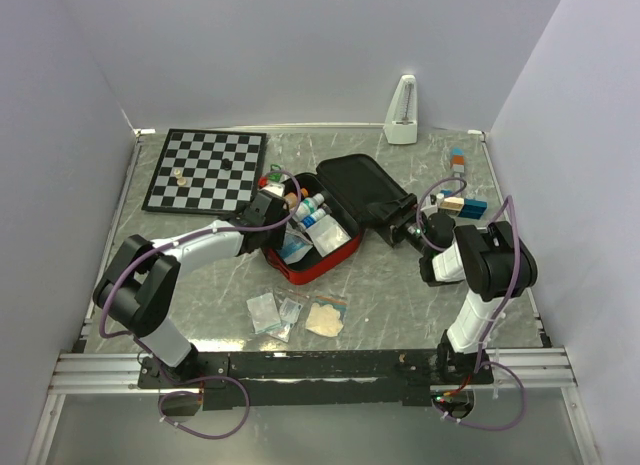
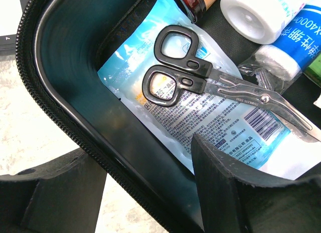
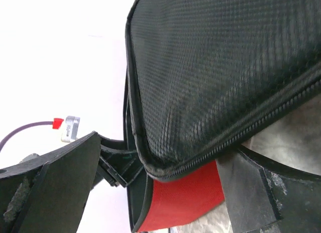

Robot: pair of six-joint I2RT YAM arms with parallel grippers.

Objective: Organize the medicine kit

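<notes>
The red and black medicine kit (image 1: 312, 274) lies unzipped mid-table with its black lid (image 1: 350, 175) folded back to the right. Over the kit's near-left wall (image 2: 113, 143) my left gripper stands part open, one finger outside and one inside, with room on both sides. Inside, black-handled scissors (image 2: 193, 75) rest on a blue and white packet (image 2: 220, 125). Bottles, one a white bottle (image 2: 246, 15), fill the space behind. In the right wrist view, the lid's zipped corner (image 3: 175, 158) lies between the spread fingers of my right gripper, which is open.
Clear bags, among them a bag with beige contents (image 1: 325, 316), lie in front of the kit. A chessboard (image 1: 207, 170) is at the back left and a white metronome (image 1: 402, 110) at the back. Small coloured boxes (image 1: 472, 208) stand at the right.
</notes>
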